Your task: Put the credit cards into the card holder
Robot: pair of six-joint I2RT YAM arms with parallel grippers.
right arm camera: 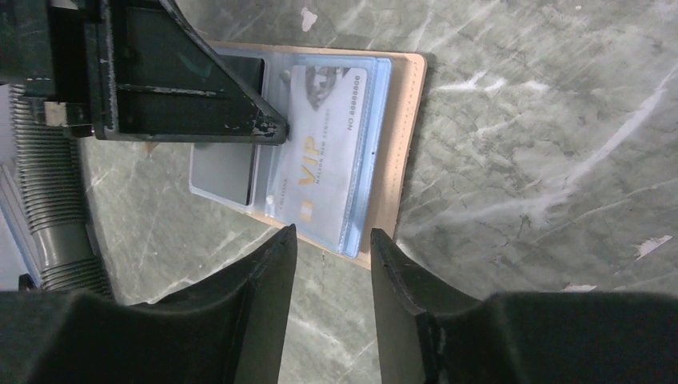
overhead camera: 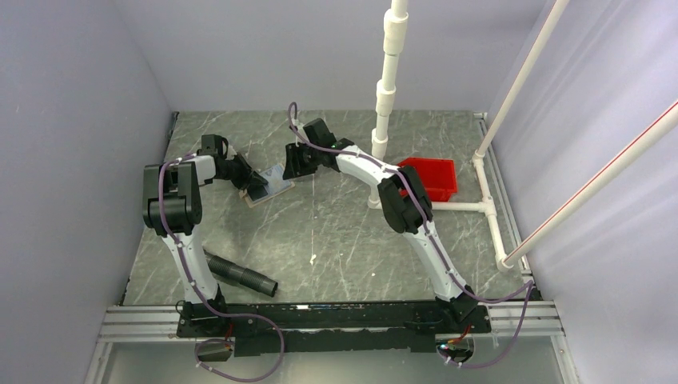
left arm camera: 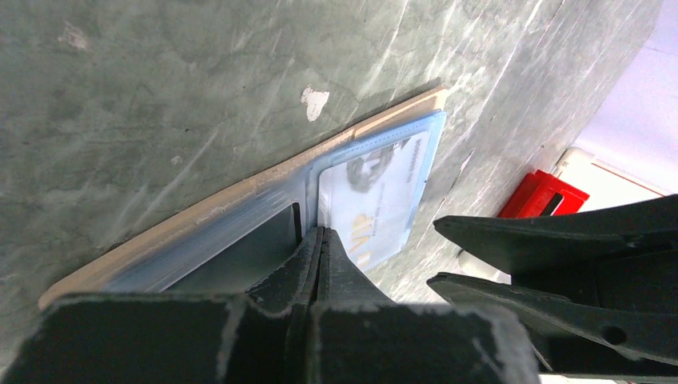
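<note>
A flat card holder [overhead camera: 273, 187] with clear blue sleeves and a tan backing [right arm camera: 399, 136] lies on the grey surface. A white VIP card [left arm camera: 372, 200] [right arm camera: 320, 160] lies in its end sleeve; a dark section [right arm camera: 224, 172] sits beside it. My left gripper [overhead camera: 256, 180] is shut, its tips pressed on the holder at the card's inner edge, with nothing visible between them. My right gripper [overhead camera: 292, 164] is open and empty, just off the holder's outer end.
A red bin [overhead camera: 432, 180] stands at the right beside white pipes [overhead camera: 386, 80]. A black corrugated tube [overhead camera: 244, 274] lies at the lower left. The middle surface is largely clear.
</note>
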